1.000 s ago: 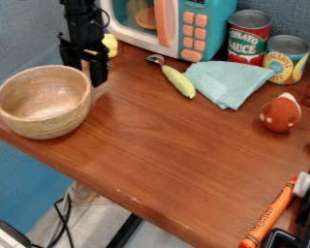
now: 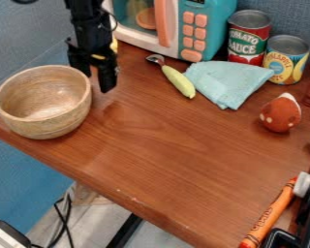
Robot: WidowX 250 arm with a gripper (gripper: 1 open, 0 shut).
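The black gripper [image 2: 96,66] hangs at the back left, just above and behind the wooden bowl [image 2: 42,102], in front of a yellow object that it partly hides. Its dark fingers point down; whether anything is between them is too small to tell.
A toy microwave [image 2: 197,34], two cans [image 2: 246,39], a teal cloth [image 2: 225,79], a yellow banana-like item [image 2: 178,80] and a spoon line the back. A red-orange egg-shaped toy [image 2: 281,114] and an orange crayon tube [image 2: 267,218] are at the right. The table's middle [image 2: 165,155] is clear.
The gripper has shifted slightly to the right and down over the last second. The other things have not moved.
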